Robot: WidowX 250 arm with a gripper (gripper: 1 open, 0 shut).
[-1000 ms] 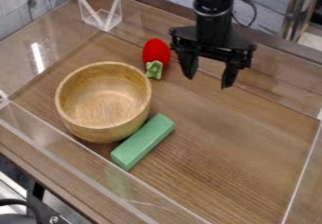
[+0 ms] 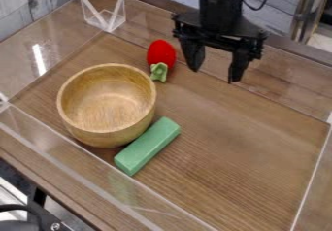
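My black gripper hangs over the back middle of the wooden table, its two fingers spread apart with nothing visible between them. To its left lies a red strawberry-like object with a green top. A wooden bowl stands at the left, empty. A green block lies below and right of the bowl.
A white wire-like frame is at the back left. A dark cable-like part shows at the bottom left corner. The right and front of the table are clear.
My gripper has risen slightly over the last second. The objects have stayed in place.
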